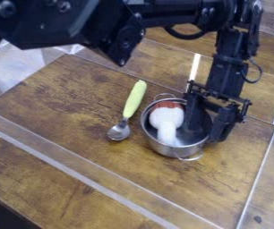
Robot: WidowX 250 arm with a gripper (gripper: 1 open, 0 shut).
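Note:
A steel pot (182, 147) with thin side handles sits at the centre right, holding a white object with a red part (167, 121). My black gripper (203, 121) is down at the pot's right side, its fingers partly inside or at the rim; whether they hold anything is hard to see. A spoon with a pale green handle (134, 98) lies on the wood left of the pot.
The wooden table (55, 134) is mostly clear on the left and front. Clear plastic barriers run along the left and right edges and behind the pot. The arm spans the top.

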